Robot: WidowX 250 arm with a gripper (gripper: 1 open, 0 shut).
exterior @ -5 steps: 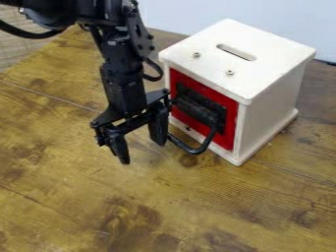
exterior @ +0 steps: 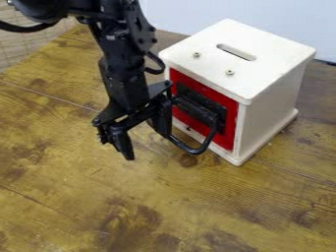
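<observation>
A white wooden box (exterior: 272, 100) with a slotted top and two screws stands on the table at the right. Its red front (exterior: 226, 142) faces left and carries a black panel with a black looped handle (exterior: 197, 148) hanging low in front. My black gripper (exterior: 141, 131) hangs in front of the box, just left of the handle, fingers pointing down and open. Nothing shows between the fingers.
The wooden table (exterior: 79, 197) is bare to the left of and in front of the box and gripper. A white wall (exterior: 262, 20) is behind the box. A floor shows past the table's edge at the top left.
My gripper has shifted very slightly toward the right. The box and its handle look unchanged.
</observation>
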